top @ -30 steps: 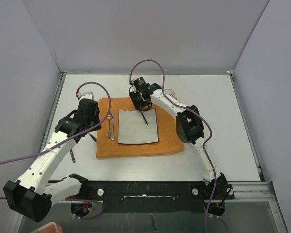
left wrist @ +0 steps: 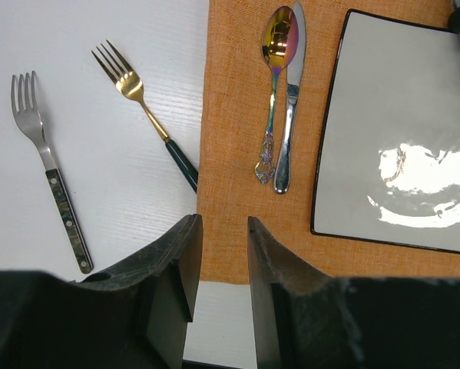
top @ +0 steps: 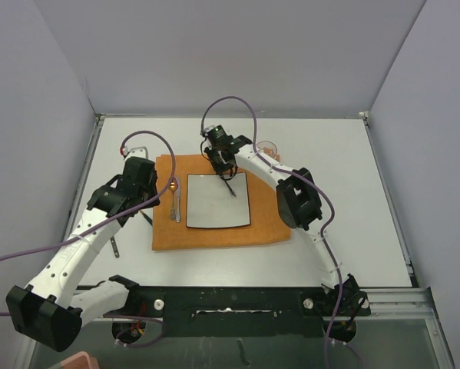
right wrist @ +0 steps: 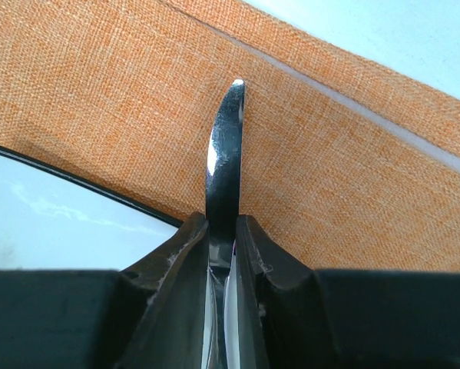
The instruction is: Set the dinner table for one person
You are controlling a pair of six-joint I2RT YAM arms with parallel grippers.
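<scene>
An orange placemat (top: 199, 238) holds a square white plate (top: 216, 207), with a rainbow spoon (left wrist: 276, 46) and a silver knife (left wrist: 294, 69) left of it. A steel fork (left wrist: 34, 127) and a gold-and-green fork (left wrist: 141, 100) lie on the bare table to the left. My right gripper is at the plate's back edge, its fingers around a shiny knife (right wrist: 225, 146); whether they grip it firmly is unclear. My left gripper hangs above the mat's left side, part open, nothing between its fingers.
A clear glass (top: 266, 147) stands at the back right, partly hidden by the right arm. The table's right side (top: 352, 200) is otherwise clear. A container sits off the table at bottom left.
My right gripper has shifted slightly left along the plate's back edge. The left arm is practically still.
</scene>
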